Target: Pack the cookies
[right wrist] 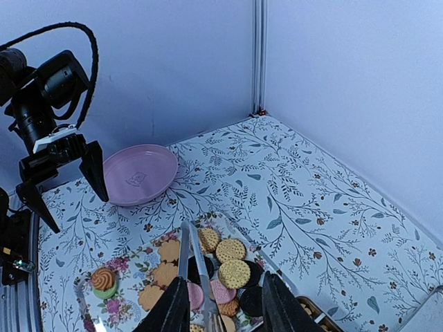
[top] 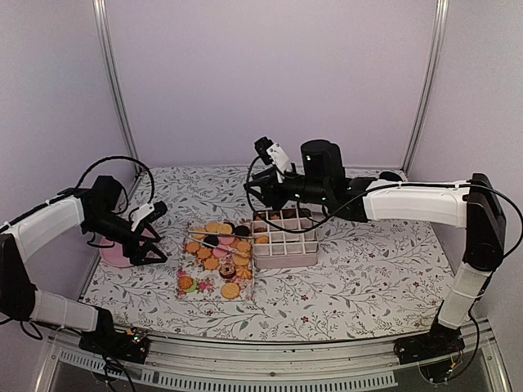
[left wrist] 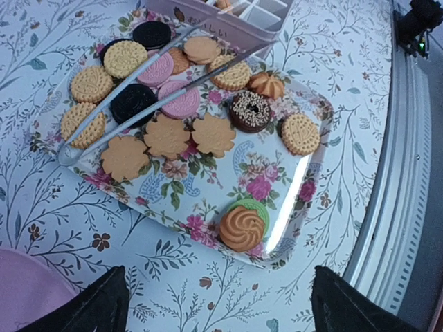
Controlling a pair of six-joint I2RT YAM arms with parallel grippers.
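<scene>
Metal tongs lie tipped across the cookies on the floral tray, their bend toward the tray's left side. Their free ends reach toward the pink divided box. Above the box's left side, my right gripper has its fingers apart; in the right wrist view the tongs pass below the gap between its fingers. A cookie shows in a left compartment, and brown ones in the back. My left gripper stands open and empty left of the tray.
Round, black, pink and flower-shaped cookies fill much of the tray, with a swirl cookie near one corner. A pink plate sits at the left, partly under my left arm. The patterned table right of the box is clear.
</scene>
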